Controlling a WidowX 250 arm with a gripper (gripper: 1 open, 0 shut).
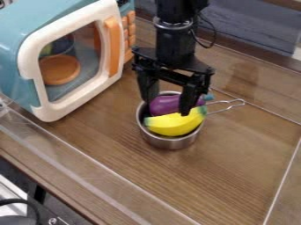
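Observation:
My black gripper (170,95) hangs open over a steel pot (157,138) with a wire handle, its fingers down around the pot's contents. A purple toy eggplant (163,104) lies in the pot, partly hidden by the gripper, and a yellow toy banana (170,125) lies in front of it. Whether the fingers touch either toy I cannot tell.
A toy microwave (47,109) stands at the left, with an orange plate (60,72) seen inside. The wooden counter (241,158) is clear to the right and front of the pot.

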